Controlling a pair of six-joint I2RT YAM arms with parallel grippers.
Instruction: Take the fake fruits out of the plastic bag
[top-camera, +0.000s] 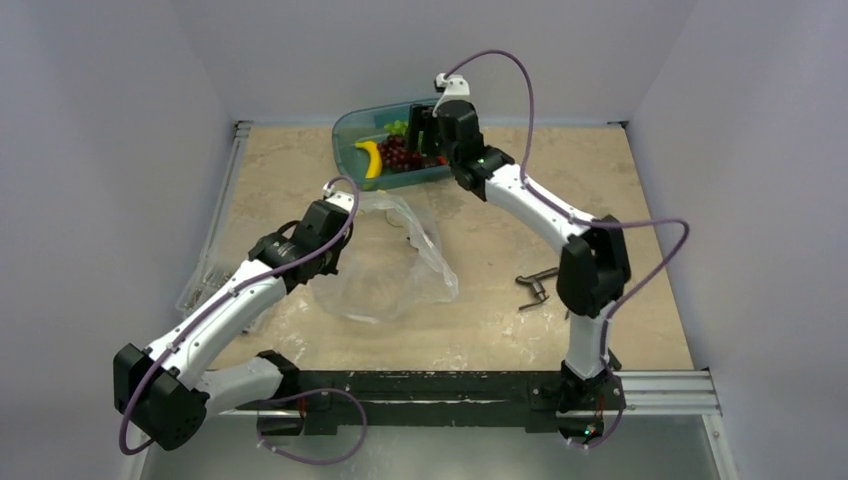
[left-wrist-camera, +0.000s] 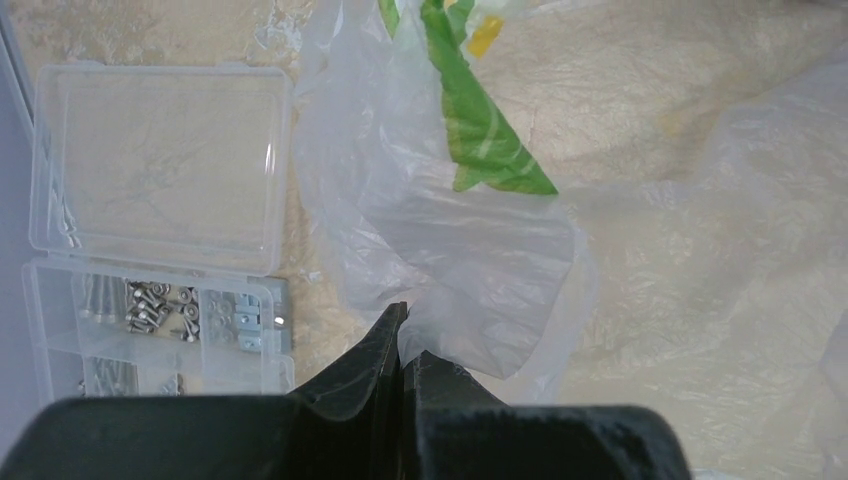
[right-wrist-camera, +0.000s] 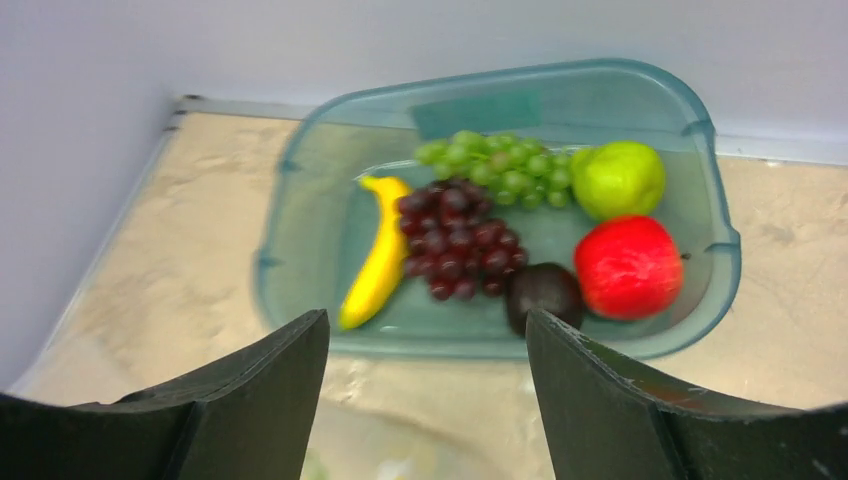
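Observation:
In the left wrist view, my left gripper is shut on an edge of the translucent plastic bag (left-wrist-camera: 480, 270), whose film comes out from between its fingertips. The bag (top-camera: 390, 275) lies crumpled over the middle of the table, partly lifted by my left gripper, and a bit of a dark fruit shows inside it. My right gripper is open and empty above the front of the teal bin (right-wrist-camera: 690, 110). Inside the bin lie a banana (right-wrist-camera: 378, 255), green grapes (right-wrist-camera: 510, 165), dark red grapes (right-wrist-camera: 455, 240), a green fruit (right-wrist-camera: 620, 180), a red fruit (right-wrist-camera: 628, 266) and a dark round fruit (right-wrist-camera: 543, 296).
A clear box of screws (left-wrist-camera: 160, 320) with its lid open stands left of the bag. Tools (top-camera: 537, 285) lie on the right half of the table, below the right arm. The table's far right is bare.

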